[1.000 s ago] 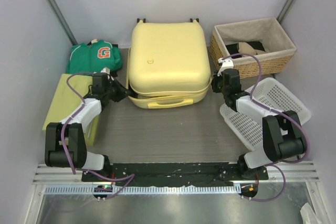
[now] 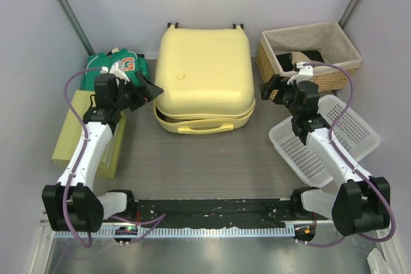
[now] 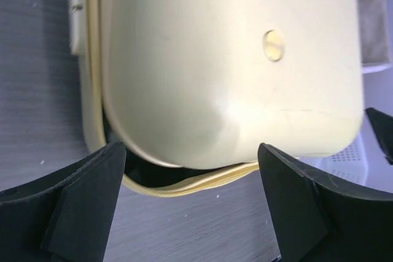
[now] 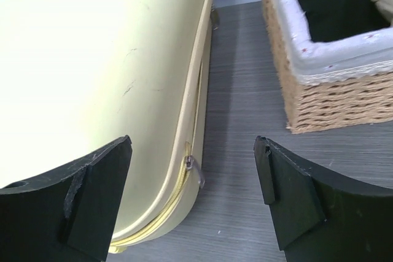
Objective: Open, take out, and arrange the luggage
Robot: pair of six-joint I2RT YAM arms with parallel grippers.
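A yellow suitcase [image 2: 205,72] lies flat at the back middle of the floor, its handle [image 2: 205,129] facing me. Its lid rests a little askew, with a dark gap at the front left edge that the left wrist view shows clearly. My left gripper [image 2: 153,90] hovers at the suitcase's left side, fingers apart and empty. To the right of the suitcase my right gripper [image 2: 264,92] also stands open. In the right wrist view the zipper pull [image 4: 191,164] hangs at the suitcase's front right corner, below and between the open fingers.
A wicker basket [image 2: 266,67] with dark and beige contents stands at the back right. In front of it lies a white perforated basket [image 2: 282,139]. A green item [image 2: 96,62] and a yellow-green box [image 2: 67,136] are at the left. The middle front floor is clear.
Over the last second the suitcase lid has shifted slightly left. My left gripper has risen off the front left corner; the right has risen off the front right corner.
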